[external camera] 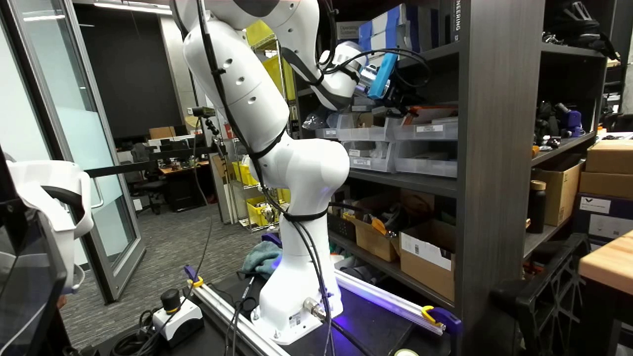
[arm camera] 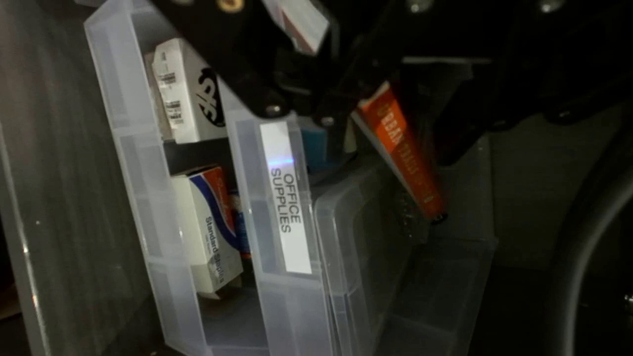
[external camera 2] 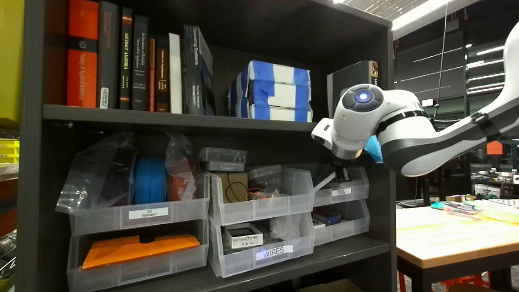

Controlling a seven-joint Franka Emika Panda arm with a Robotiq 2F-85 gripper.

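Observation:
In the wrist view my black gripper reaches over a clear bin [arm camera: 285, 296] labelled "OFFICE SUPPLIES". An orange-spined book [arm camera: 406, 157] lies tilted in or over this bin, its upper end passing behind the dark finger parts. From the side, the gripper [external camera: 410, 111] is right against the orange book [external camera: 436, 108] above the bin's front. The second exterior view has the gripper [external camera 2: 344, 175] over the right-hand upper bin, beside a slanted pale edge [external camera 2: 324, 180]. Finger parts hide the contact, so whether the fingers grip the book cannot be told.
Below, another clear bin [arm camera: 139, 196] holds a staples box [arm camera: 207, 231] and a white box [arm camera: 187, 92]. Bins of filament [external camera 2: 141, 219] and wires [external camera 2: 262, 250] stand to the left. The shelf above [external camera 2: 180, 117] carries books and blue-white boxes, leaving limited headroom.

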